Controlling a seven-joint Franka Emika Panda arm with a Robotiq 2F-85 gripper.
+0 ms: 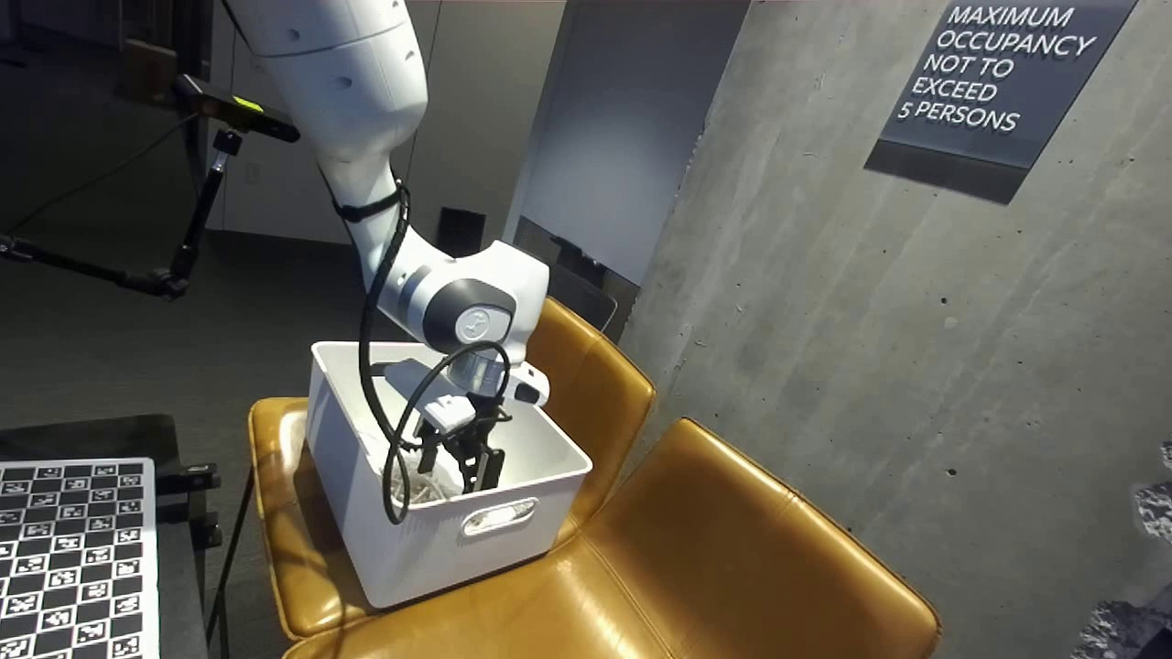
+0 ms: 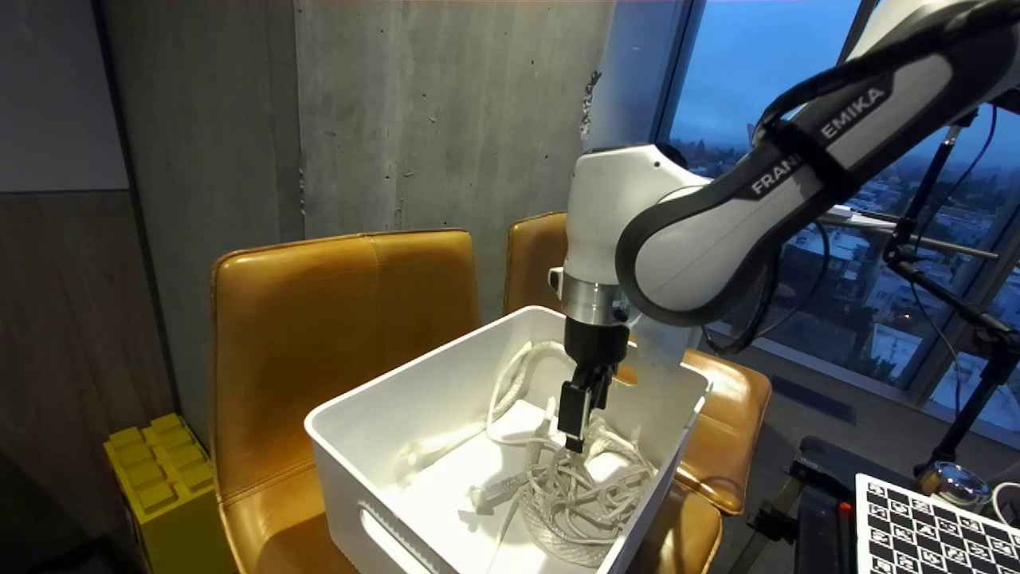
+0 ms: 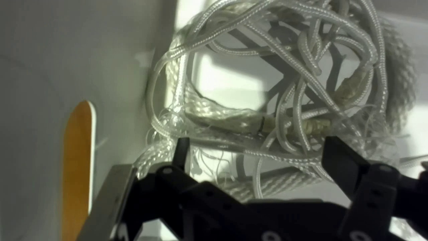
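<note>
A tangle of pale rope and thin cord (image 2: 574, 502) lies at one end inside the white bin (image 2: 382, 402). My gripper (image 1: 459, 478) reaches down into the bin, pointing at the tangle. Seen from the wrist, its dark fingers stand wide apart, so the gripper is open. Strands of the cord (image 3: 297, 76) pass beyond and between the fingertips; whether any touch them I cannot tell. Another thick rope (image 2: 521, 373) runs up the bin's inner wall in the second exterior view.
The bin stands on a tan leather chair (image 1: 280, 527), with an empty chair (image 1: 758, 538) beside it. Its walls close in around the gripper; one has a handle slot (image 3: 78, 156). A checkered board (image 1: 77, 560) lies off to the side.
</note>
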